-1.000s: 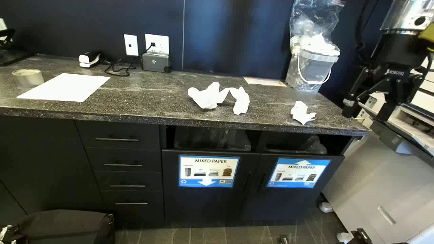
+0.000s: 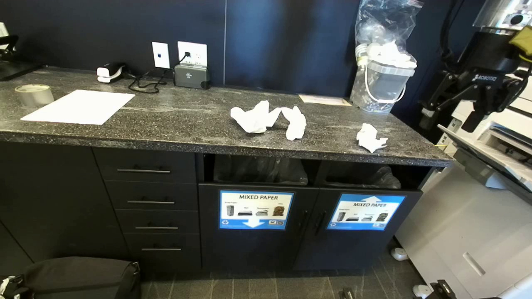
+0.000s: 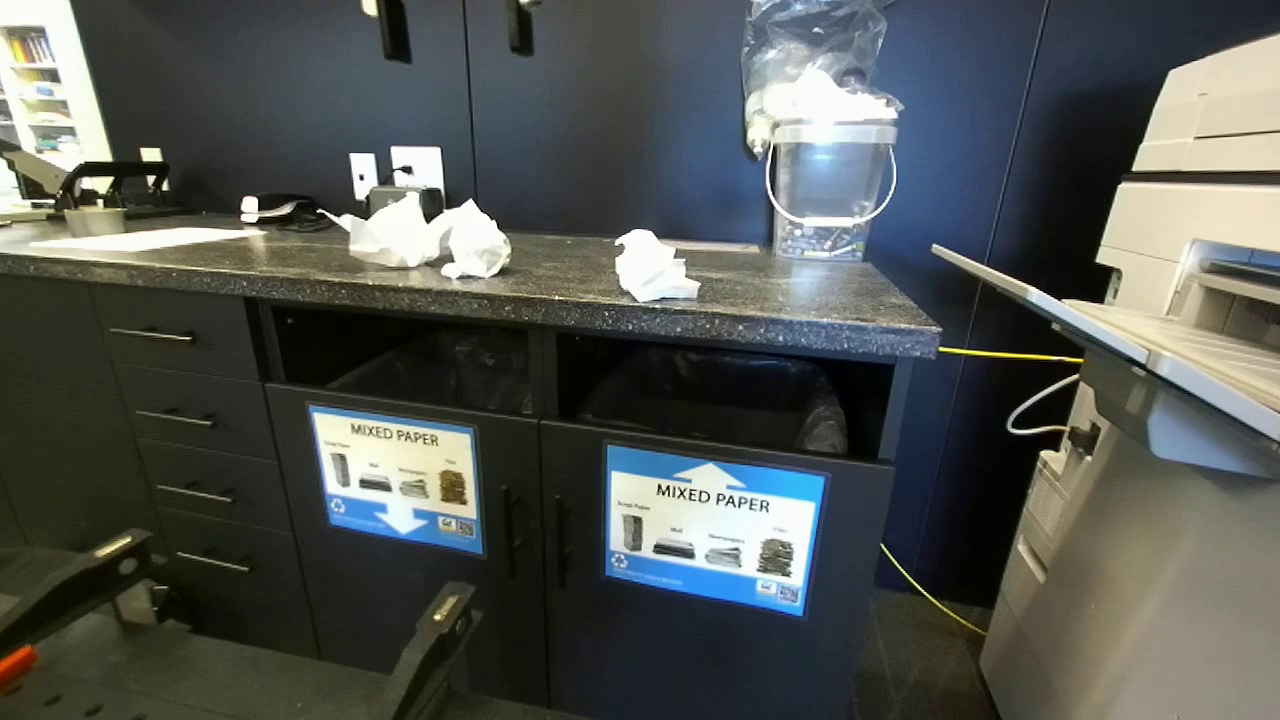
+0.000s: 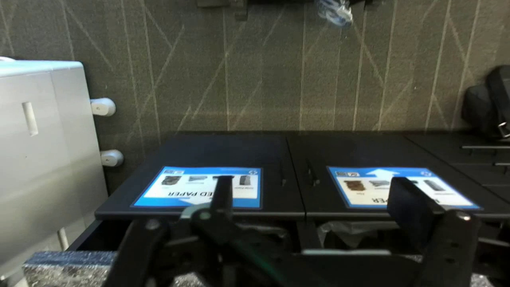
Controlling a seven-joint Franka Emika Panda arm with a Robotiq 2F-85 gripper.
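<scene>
My gripper (image 2: pixel 449 120) hangs at the right in exterior view 1, with its fingers spread and empty. The wrist view shows the open gripper with a wide gap between its fingers, over the cabinet front. At the top of exterior view 2, only the fingertips (image 3: pixel 395 32) show. On the dark speckled counter (image 2: pixel 189 112) lie three crumpled white papers: a large one (image 2: pixel 253 118), a second (image 2: pixel 295 124) close to its right, and a third (image 2: pixel 370 138) apart, near the front edge. None of them touches my gripper.
Two open bin slots (image 2: pixel 259 169) lie below the counter, above mixed paper signs (image 2: pixel 257 210). A clear bucket (image 2: pixel 377 84) stands at the back right, a printer (image 3: pixel 1152 516) beyond the counter's end. A flat white sheet (image 2: pixel 80 107) and tape roll (image 2: pixel 35 94) sit left.
My gripper has risen and shifted slightly right in exterior view 1. Its fingers are still apart. The papers and the counter items have not moved.
</scene>
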